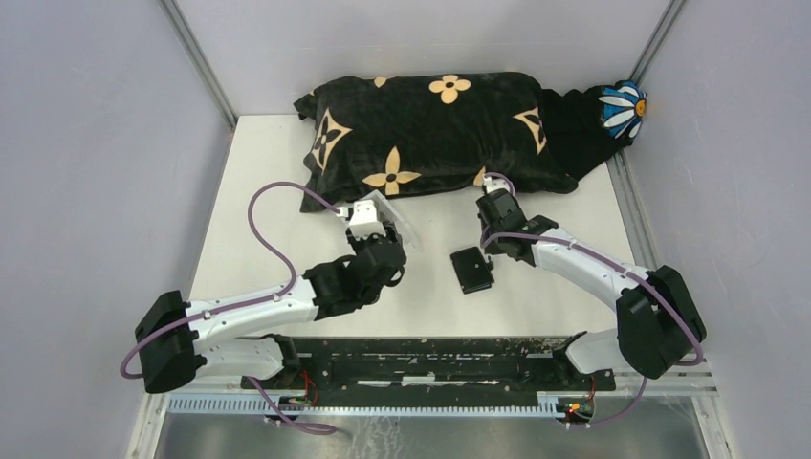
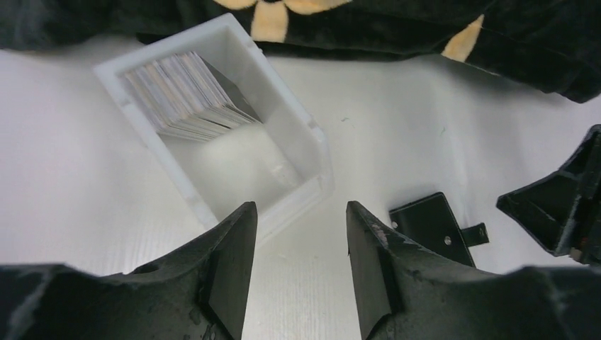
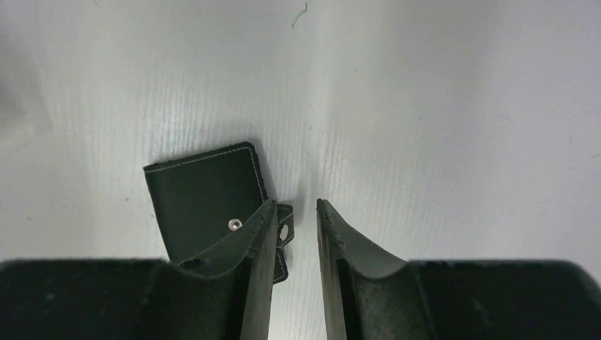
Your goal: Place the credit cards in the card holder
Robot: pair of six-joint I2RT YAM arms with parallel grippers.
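Several cards (image 2: 181, 88) stand leaning at the far end of a white box (image 2: 290, 106) in the left wrist view. My left gripper is over the near end of that box, its fingers apart and nothing between them. A black card holder (image 3: 205, 198) with a snap button lies flat and closed on the table; in the top view the holder (image 1: 471, 270) is right of centre. My right gripper stands open just above its right edge, where a small strap tab (image 3: 285, 225) sticks out. From above, the left arm hides most of the box.
A black blanket with tan flowers (image 1: 430, 129) lies across the back of the table, close behind the box. The white table (image 1: 421, 311) is clear in front and between the box and the holder.
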